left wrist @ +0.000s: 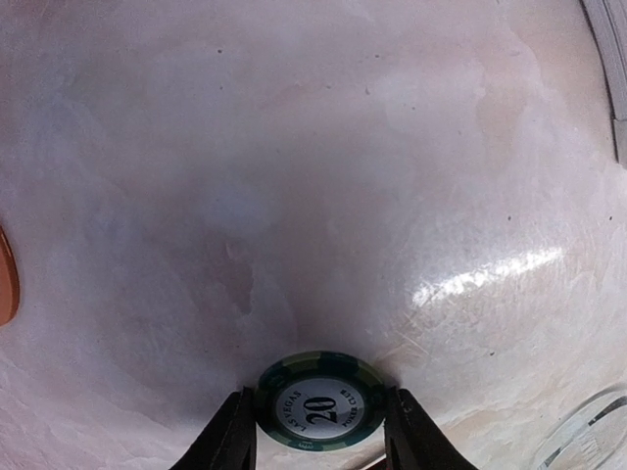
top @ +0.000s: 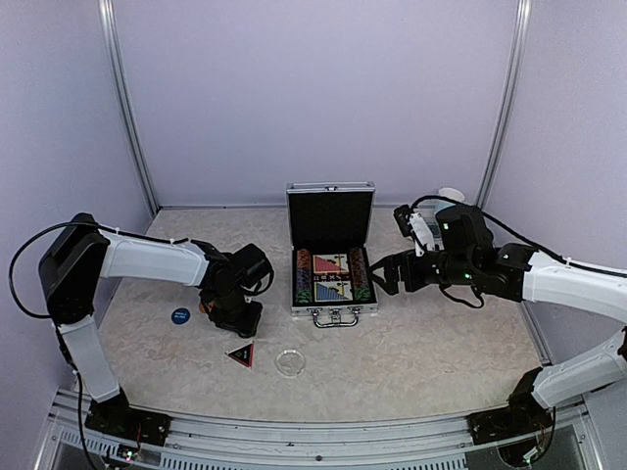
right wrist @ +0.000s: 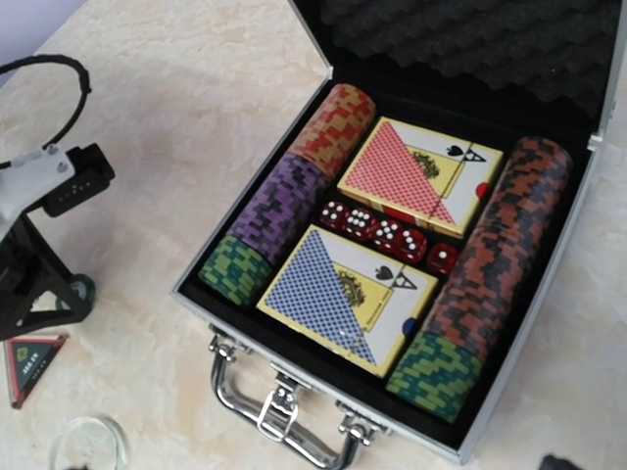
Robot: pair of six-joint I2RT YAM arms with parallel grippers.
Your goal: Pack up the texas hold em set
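A green poker chip marked 20 [left wrist: 320, 402] is pinched edge to edge by my left gripper, low over the table. The open silver case [right wrist: 470, 448] holds rows of chips along both sides, a red card deck [right wrist: 416, 176], a blue card deck [right wrist: 343, 294] and a line of red dice [right wrist: 385, 238] between the decks. Flat on the table lie a triangular black-and-red piece [top: 241, 354], a clear round disc [top: 290, 363] and a blue round piece [top: 180, 315]. My right gripper [top: 384, 273] hangs just right of the case, open and empty.
An orange chip [left wrist: 7, 280] shows at the left edge of the left wrist view, near my left gripper. Behind the right arm stands a white container [top: 450, 196]. The table's front right is bare.
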